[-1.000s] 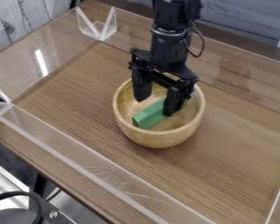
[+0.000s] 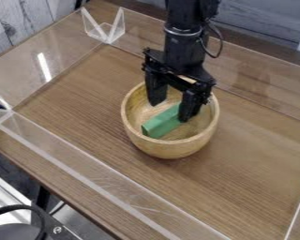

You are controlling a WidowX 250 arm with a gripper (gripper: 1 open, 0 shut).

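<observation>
A tan round bowl (image 2: pixel 172 148) sits on the wooden table, with a green block (image 2: pixel 164 123) lying inside it. My black gripper (image 2: pixel 176 92) hangs over the bowl from the top centre, open, one finger at the bowl's left side and the other at its right, above the green block.
A clear plastic piece (image 2: pixel 102 26) stands at the upper left. Black cables and parts lie at the lower left edge. The wooden table (image 2: pixel 65 94) is otherwise mostly clear to the left, right and front.
The green block sits in the same place in the bowl as before. The gripper has shifted only slightly.
</observation>
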